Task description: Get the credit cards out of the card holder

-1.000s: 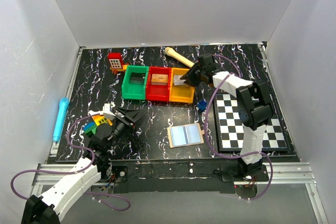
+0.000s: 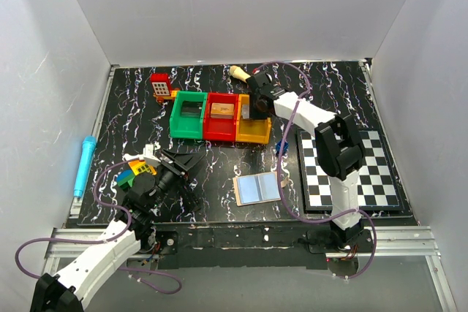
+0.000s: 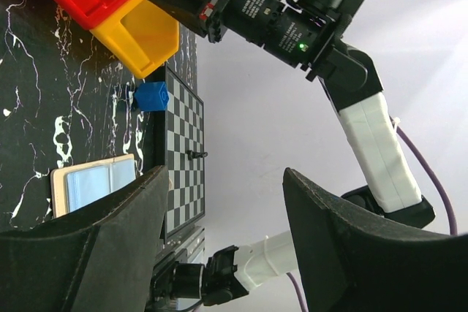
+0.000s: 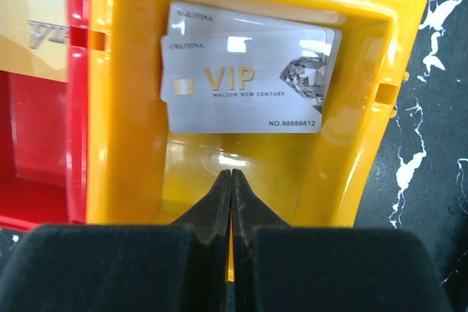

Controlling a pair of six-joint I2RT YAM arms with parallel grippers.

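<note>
Silver VIP cards (image 4: 245,85), two overlapping, lie flat against the far end of the yellow bin (image 4: 365,158). Over that bin, short of the cards, my right gripper has its fingertips together with nothing visible between them. In the top view it covers part of the yellow bin (image 2: 253,131). The card holder (image 2: 257,188) lies spread flat on the table, its pale blue sleeves showing no cards. My left gripper is part open and empty, its fingers apart, to the left of the holder.
Gold cards (image 2: 222,110) lie in the red bin (image 2: 219,133) and dark cards (image 2: 191,108) in the green bin (image 2: 187,128). A blue block (image 2: 281,147) and a chessboard (image 2: 347,173) are to the right. A beige microphone (image 2: 240,73) lies behind the bins.
The right arm has swung left, bringing its gripper from the yellow bin's right edge to over the bin. The left arm, holder and bins look unmoved.
</note>
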